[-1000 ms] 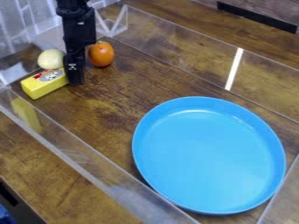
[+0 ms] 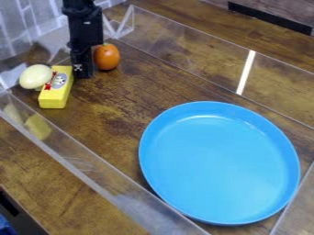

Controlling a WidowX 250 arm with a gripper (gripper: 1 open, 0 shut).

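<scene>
The dark gripper (image 2: 80, 64) is low at the top left, between a yellow box (image 2: 53, 95) and an orange tomato-like object (image 2: 106, 58). Its fingertips are small and dark, and nothing shows clearly between them; it looks shut. The yellow box, with a printed label, lies at the gripper's lower left. A white egg-shaped object (image 2: 35, 77) rests against the box's upper left.
A large blue plate (image 2: 218, 162) fills the lower right. Clear plastic walls run along the left and upper sides. The wooden surface (image 2: 147, 101) is bare in the middle, and a white strip (image 2: 245, 72) lies at the upper right.
The yellow box has turned more upright in the picture and shifted right. The white object has moved down and left. The gripper has moved slightly.
</scene>
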